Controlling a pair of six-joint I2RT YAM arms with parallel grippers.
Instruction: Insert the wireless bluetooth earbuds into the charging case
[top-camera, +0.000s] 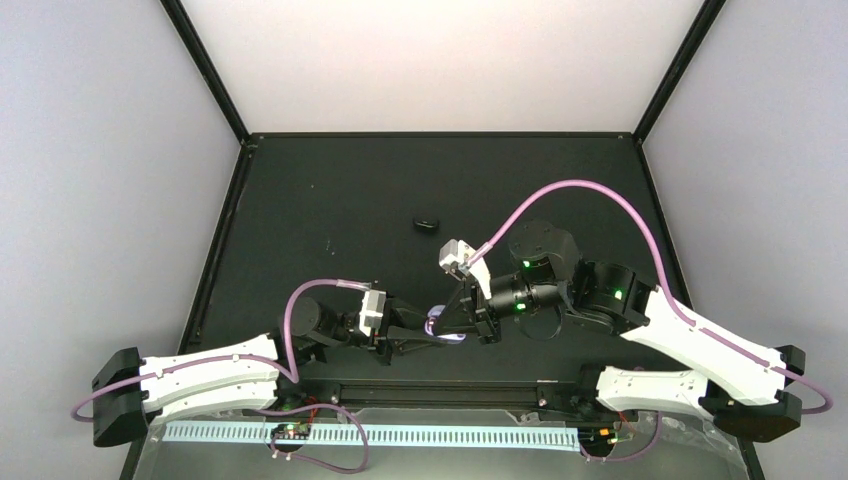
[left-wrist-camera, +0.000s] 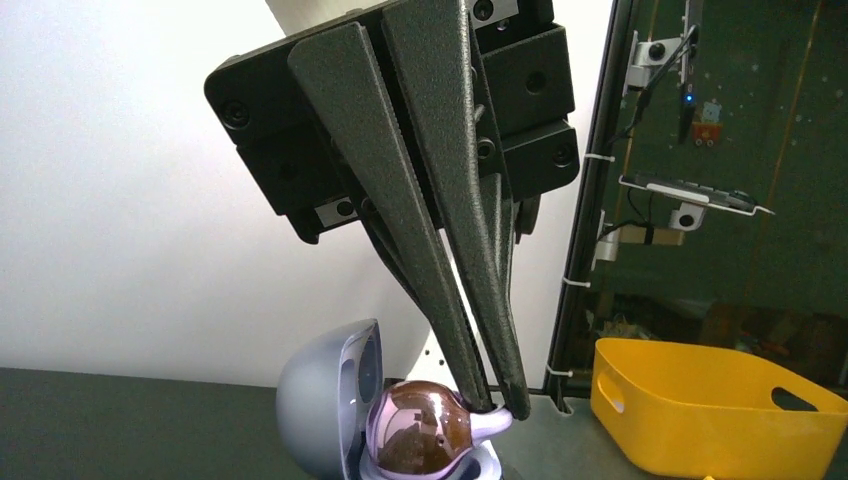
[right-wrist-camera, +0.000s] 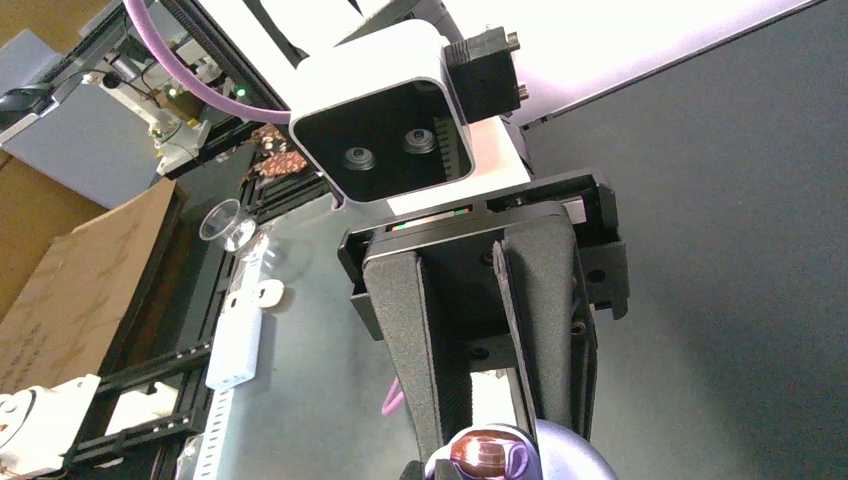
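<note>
In the left wrist view, a pale purple charging case (left-wrist-camera: 318, 405) has its lid raised. Against its inner side sits an earbud (left-wrist-camera: 418, 425) with a glossy brown face; how deep it is seated cannot be told. My left gripper is shut on the earbud's narrow purple end. In the right wrist view, the case (right-wrist-camera: 572, 455) and the earbud's brown face (right-wrist-camera: 478, 453) show at the tips of my right gripper. That gripper is shut on the case, though the frame's lower edge cuts off the contact. Both grippers meet near mid-table in the top view.
A small black object (top-camera: 426, 225) lies behind the grippers on the dark table (top-camera: 320, 190). Wide clear room surrounds it. A yellow basket (left-wrist-camera: 715, 410) stands off to the side in the left wrist view.
</note>
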